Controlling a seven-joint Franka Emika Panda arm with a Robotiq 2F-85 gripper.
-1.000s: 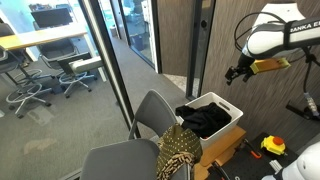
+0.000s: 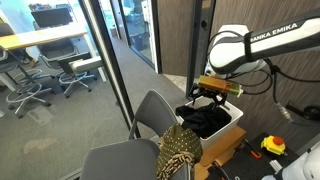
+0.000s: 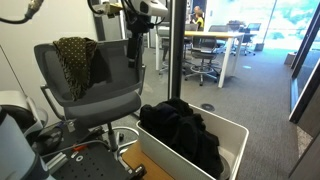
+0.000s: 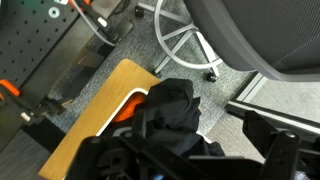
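Note:
My gripper hangs open over the white bin, pointing down, with nothing between its fingers. A heap of black cloth fills much of that bin. In the second exterior view the black cloth bulges above the rim of the white bin, below and to the right of my gripper. Looking down from the wrist, part of the black cloth shows between my spread fingers; their dark shapes hide the rest.
A grey chair with a brown patterned cloth over its back stands beside the bin. A wooden board lies next to the bin. The red emergency stop is near the arm's base.
The arm has come down and to the left, from the wall on the right to above the bin. Bin, black cloth and chair have stayed put.

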